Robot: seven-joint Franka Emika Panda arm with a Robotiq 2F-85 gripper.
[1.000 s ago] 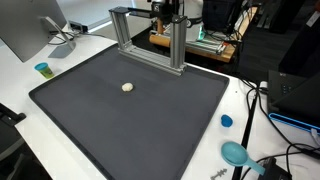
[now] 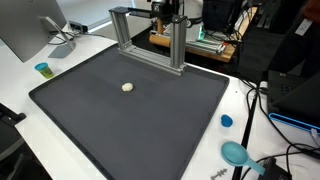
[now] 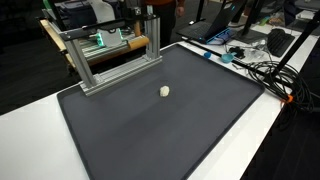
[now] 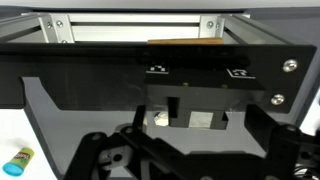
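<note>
My gripper stands open in the wrist view, one dark finger at each side. Between and beyond its fingers is a black block [image 4: 203,98] with printed square markers above it, on a wide black panel [image 4: 95,90]. Nothing shows clamped in the fingers; whether a finger touches the block, I cannot tell. A silver-framed rack [image 3: 120,72] stands at the mat's back edge and also shows at the top in exterior view 1. A small pale round piece [image 2: 127,87] lies alone on the dark grey mat [image 2: 130,125].
A green and yellow can [image 2: 44,70] stands left of the mat. On the right are a blue cup [image 2: 226,121] and a teal bowl-like item [image 2: 240,155]. Cables [image 3: 270,72] are bunched beyond the mat. Most of the mat is bare.
</note>
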